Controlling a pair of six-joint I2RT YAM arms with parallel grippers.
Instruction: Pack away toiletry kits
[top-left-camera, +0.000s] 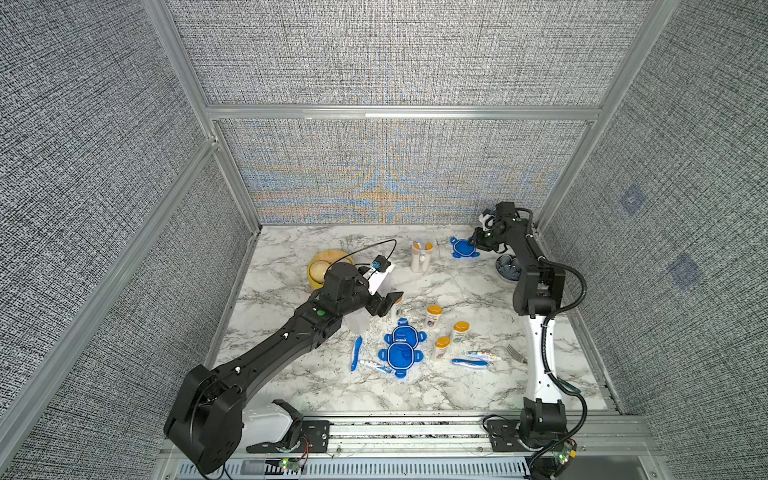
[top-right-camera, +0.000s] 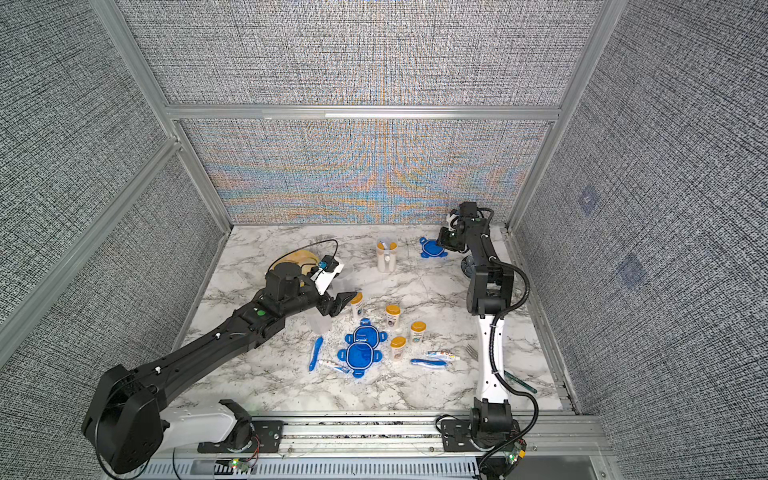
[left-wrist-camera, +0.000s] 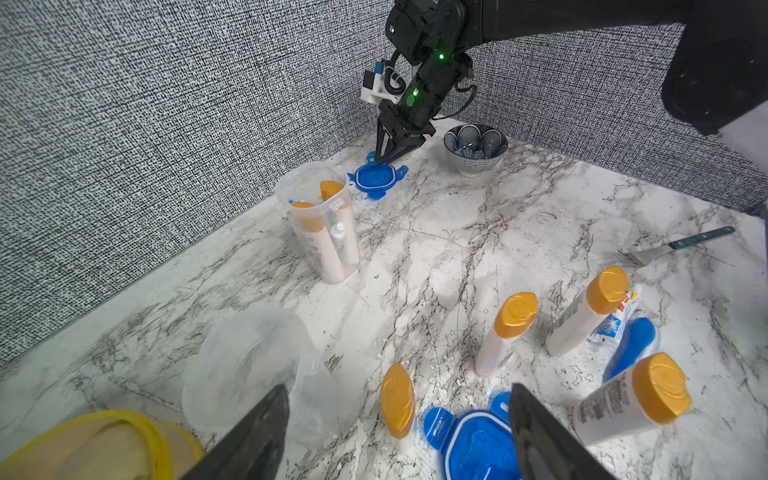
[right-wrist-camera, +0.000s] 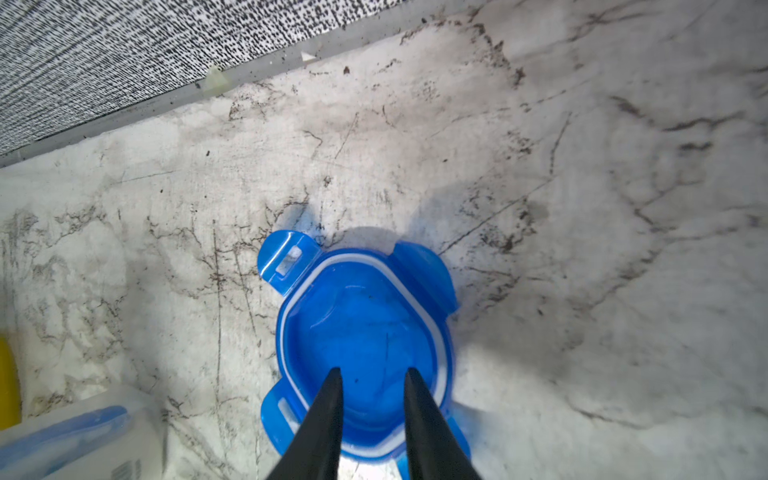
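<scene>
At the back right, my right gripper is low over a blue lid (right-wrist-camera: 360, 336), fingers slightly apart over it. A clear container (left-wrist-camera: 320, 256) holding orange-capped bottles stands left of that lid. My left gripper is open above the front-middle group: an empty clear container (left-wrist-camera: 256, 376), several orange-capped bottles (top-left-camera: 433, 318), stacked blue lids (top-left-camera: 400, 356), blue toothbrushes (top-left-camera: 356, 352) and toothpaste tubes (left-wrist-camera: 609, 324).
A yellow bowl (left-wrist-camera: 156, 448) sits at the left, partly behind my left arm. A dark bowl (left-wrist-camera: 476, 160) is at the back right, and a spatula (left-wrist-camera: 696, 238) at the right. The middle back has free room.
</scene>
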